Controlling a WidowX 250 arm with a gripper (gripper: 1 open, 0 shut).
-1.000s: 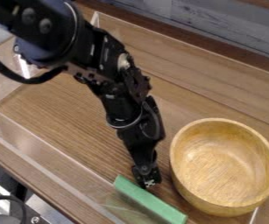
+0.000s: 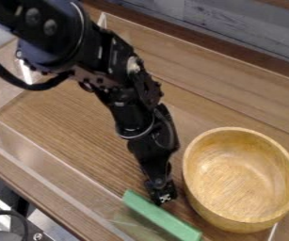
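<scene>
The black arm reaches down from the upper left to the wooden surface, and its gripper (image 2: 158,188) is low, just above and behind a green bar (image 2: 159,216) and left of a cream bowl (image 2: 240,162). The gripper is open by what little shows; its fingertips are dark and partly overlap, so what lies between them is hard to see.
The bowl takes up the lower right. Bare wooden surface (image 2: 58,132) lies to the left and at the upper right. A raised wooden edge runs along the back, and dark cables are at the lower left corner.
The arm and gripper have shifted very slightly; the green bar and the bowl stay in place.
</scene>
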